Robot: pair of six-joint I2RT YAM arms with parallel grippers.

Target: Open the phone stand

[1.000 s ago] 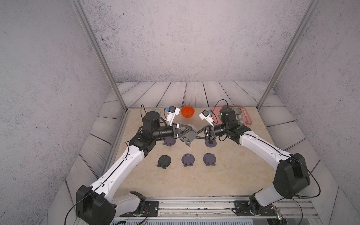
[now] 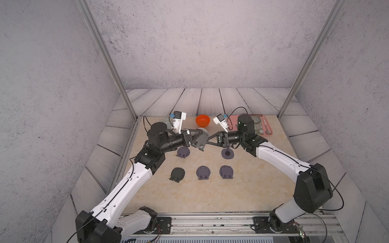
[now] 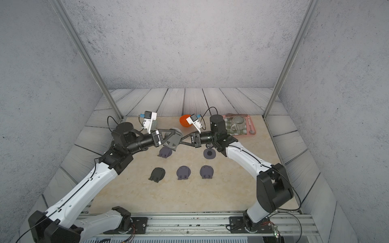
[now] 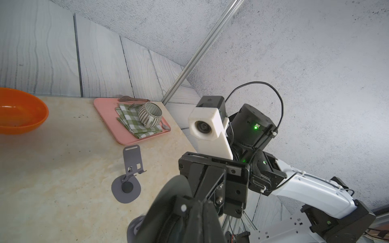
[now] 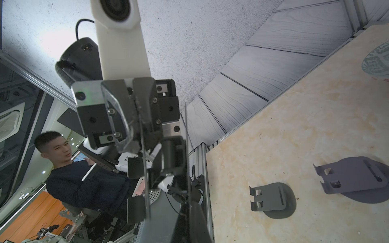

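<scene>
A grey phone stand (image 2: 199, 142) hangs in the air between the arms. My left gripper (image 2: 201, 131) is shut on it from the left. My right gripper (image 2: 207, 141) is shut, its tips at the stand's right edge; whether a thin part lies between them cannot be made out. In the right wrist view the stand appears edge-on, its hooked plate (image 5: 145, 178) standing apart from a second thin plate, with a dark hinge (image 5: 172, 156) between. From the left wrist, its dark rounded part (image 4: 172, 194) partly hides my right gripper.
Several stands lie below on the table, including a black one (image 2: 177, 174), purple ones (image 2: 203, 172) and an unfolded one (image 4: 125, 188). An orange bowl (image 2: 202, 120) and a pink tray (image 4: 109, 121) with a mug (image 4: 150, 114) stand behind. The front table is clear.
Both grippers and the stand between them have shifted left and slightly up in the top left view. The stand's tilt has changed a little.
</scene>
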